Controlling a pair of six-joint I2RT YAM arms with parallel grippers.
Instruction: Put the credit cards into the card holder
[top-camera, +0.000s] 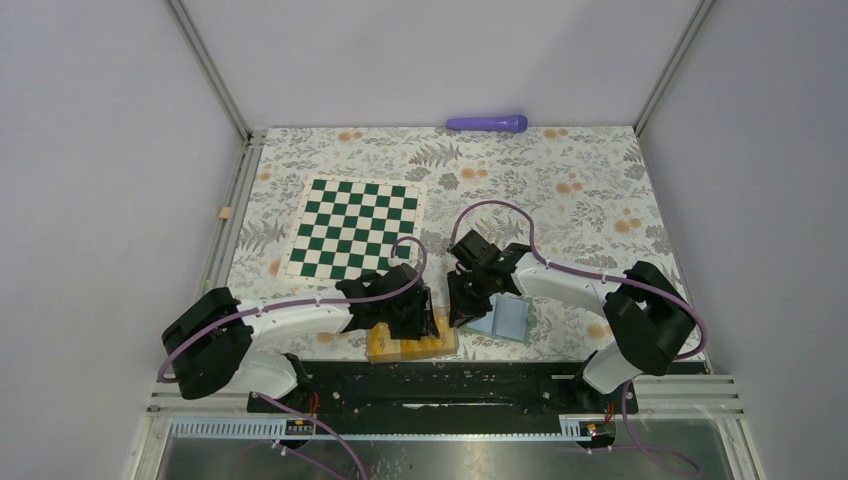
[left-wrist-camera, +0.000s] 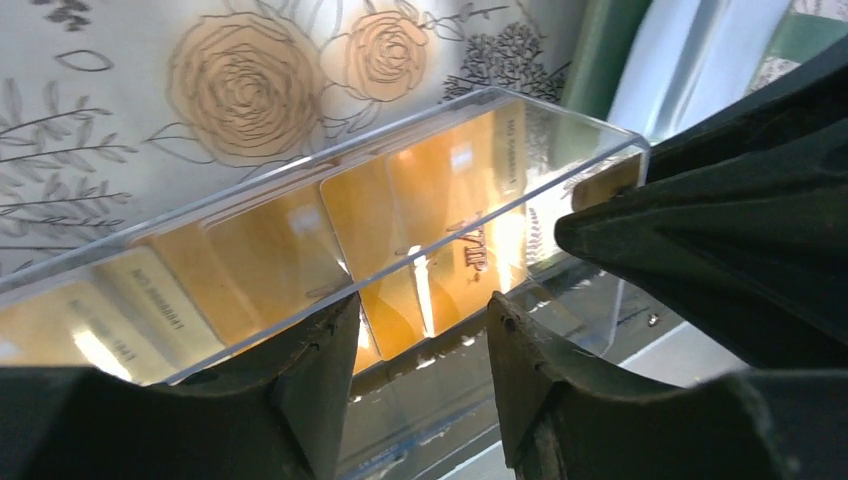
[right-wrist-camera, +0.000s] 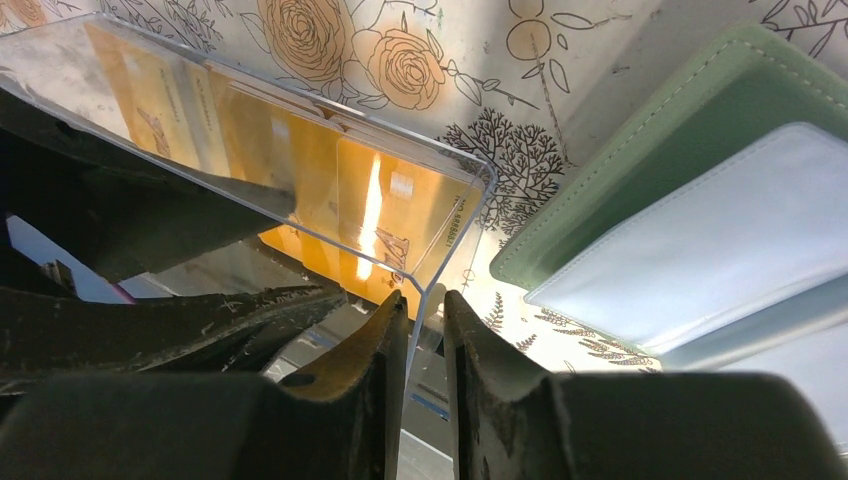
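Note:
A clear box of yellow cards lies at the table's front edge; close up, several yellow cards show inside it. My left gripper is open over the box, its fingertips at the front rows of cards with nothing held. My right gripper is at the box's right end, fingers slightly apart around the clear end wall; whether it grips it is unclear. The green card holder, with pale sleeves, lies open just right of the box.
A checkered board lies behind the left arm, and a purple microphone at the back edge. The back right of the table is clear. The two grippers are very close together.

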